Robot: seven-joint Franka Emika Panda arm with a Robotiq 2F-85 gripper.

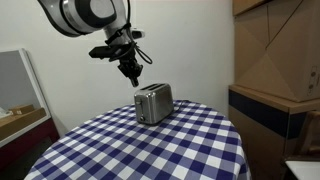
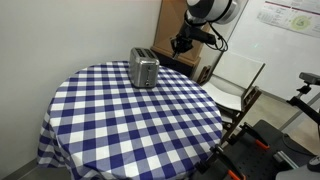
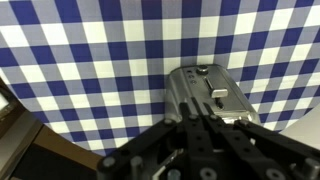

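Observation:
A silver toaster (image 1: pixel 153 106) stands upright on the checked table. From exterior view 2, the same toaster (image 2: pixel 144 68) sits near the table's far edge. Seen from above in the wrist view, one end of the toaster (image 3: pixel 232 97) shows a silver lever and a small knob. My gripper (image 1: pixel 137 83) points down, above the toaster's lever end and apart from it in exterior view 1. The gripper is shut, and nothing shows between its fingers. Much of the toaster's top is hidden behind the gripper in the wrist view.
The blue-and-white checked tablecloth (image 2: pixel 110 122) is bare around the toaster, with wide free room in front. Wooden cabinets (image 1: pixel 275 50) stand beyond the table, and a white chair (image 2: pixel 228 93) is beside it.

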